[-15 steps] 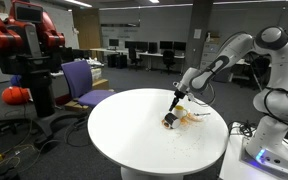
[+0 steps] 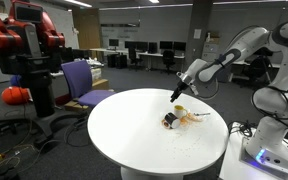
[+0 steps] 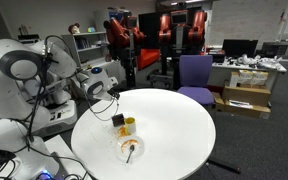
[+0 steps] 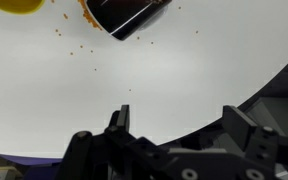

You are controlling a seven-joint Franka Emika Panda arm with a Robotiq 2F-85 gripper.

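A dark mug [image 2: 171, 121] lies tipped on its side on the white round table; its dark body [image 4: 126, 10] shows at the top of the wrist view. Beside it stands a yellow cup [image 3: 130, 126], partly visible as a yellow rim [image 4: 16, 4] at the wrist view's upper left. Orange bits [image 4: 90, 16] are scattered around the mug. A plate [image 3: 130, 148] with a utensil and some orange bits on it is near the cup. My gripper is open above the table, apart from the mug, with nothing between its fingers.
Much of the white table [image 2: 129, 130] is clear, and its curved edge crosses the wrist view's right side. A purple chair [image 2: 81, 82] stands close to the table. Desks with monitors are farther back.
My gripper has lifted up and away from the mug and cup over the last second. The mug, cup and plate appear to be in the same places.
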